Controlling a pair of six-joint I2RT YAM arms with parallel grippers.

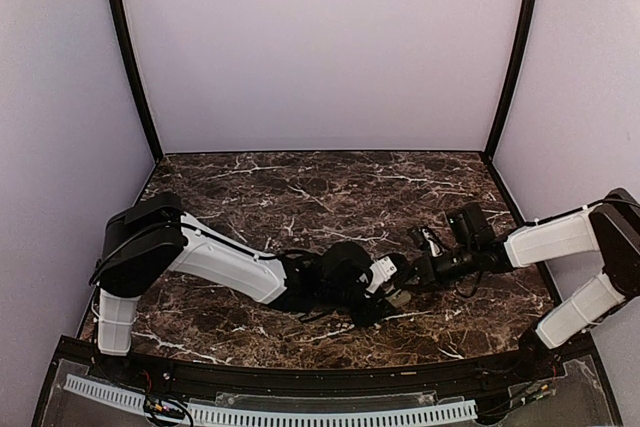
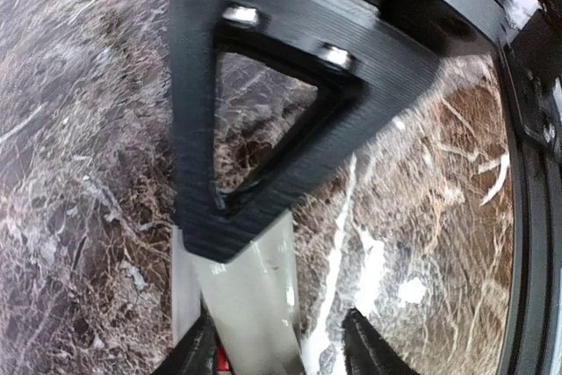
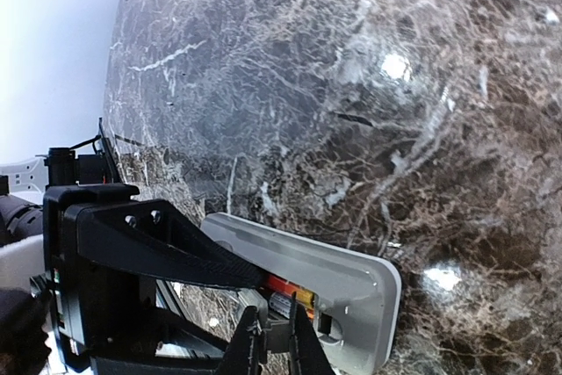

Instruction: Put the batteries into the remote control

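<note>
The grey remote lies on the marble table, back up, with red and silver batteries in its open compartment. In the top view it is mostly hidden between the grippers. My left gripper is over the remote; in the right wrist view its dark fingers reach across the compartment, and how far they stand apart is unclear. My right gripper is at the remote's right; in the right wrist view its fingertips are low at the compartment's edge on a pale piece that is hard to make out.
The marble table is clear behind the arms. Pale walls stand at the back and both sides, and a dark rail with a slotted strip runs along the front edge.
</note>
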